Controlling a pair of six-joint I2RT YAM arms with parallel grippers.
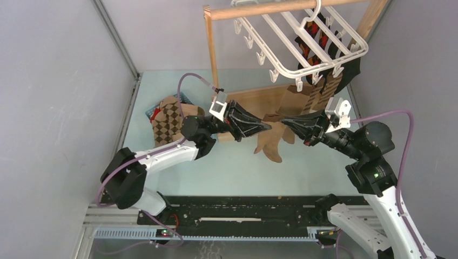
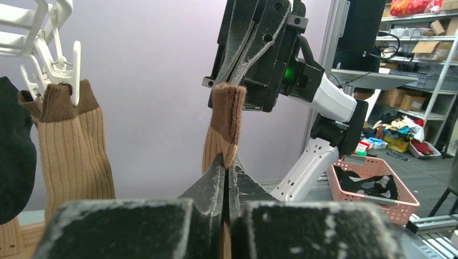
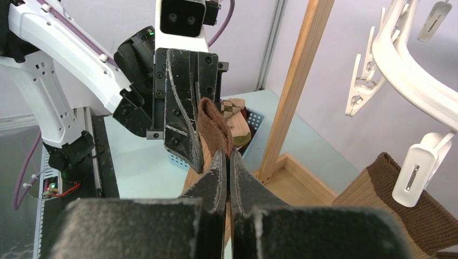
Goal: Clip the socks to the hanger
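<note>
A brown sock [image 1: 273, 143] with a darker cuff hangs between my two grippers, its toe toward the table. My left gripper [image 1: 269, 127] is shut on one side of the cuff [image 2: 229, 110]. From the opposite side, my right gripper [image 1: 283, 122] also pinches the cuff, fingers closed. The white hanger [image 1: 259, 43] is above and behind them on a wooden rail. At its right end, ribbed brown socks [image 2: 70, 151] and a dark sock [image 2: 13, 151] hang from clips. An empty clip [image 3: 367, 75] shows on the hanger in the right wrist view.
On the left, a blue basket [image 3: 254, 127] holds patterned socks [image 1: 166, 129]. A wooden post [image 1: 211, 48] of the rack rises behind my left gripper. The front of the table [image 1: 237, 175] is clear.
</note>
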